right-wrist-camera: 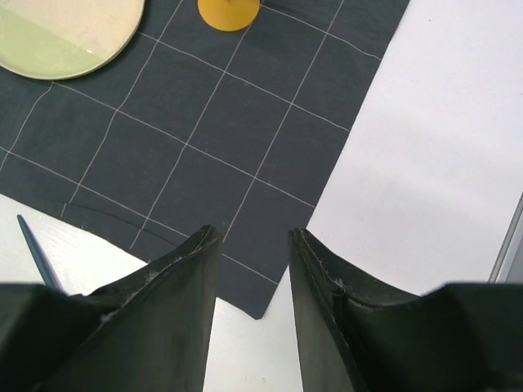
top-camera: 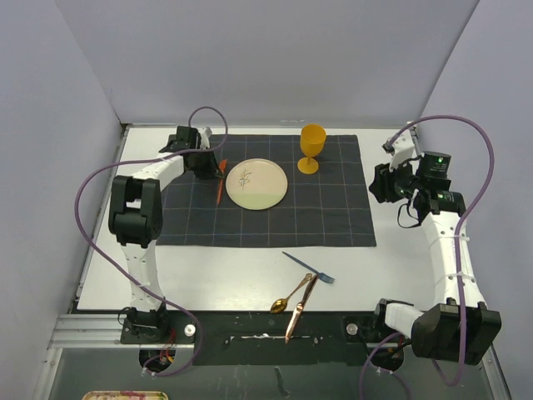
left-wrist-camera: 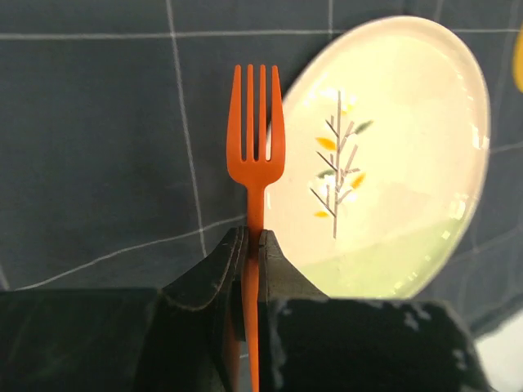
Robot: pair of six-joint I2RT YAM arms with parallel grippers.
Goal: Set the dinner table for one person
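An orange fork [left-wrist-camera: 255,175] is pinched by its handle between the fingertips of my left gripper, which is shut on it. From above, the fork [top-camera: 220,190] lies close along the left side of the round cream and green plate [top-camera: 256,185]; whether it touches the mat is unclear. My right gripper stands open and empty, to the right of the dark placemat [top-camera: 333,218]. A yellow goblet [top-camera: 312,148] stands on the mat's back right part. At the table's front edge are a gold spoon [top-camera: 290,295] and a copper-coloured knife [top-camera: 300,310].
A blue fork [top-camera: 308,267] lies on bare white table [top-camera: 208,279] in front of the mat. The mat's right part is otherwise free. Part of a patterned tray [top-camera: 125,395] shows at the bottom edge.
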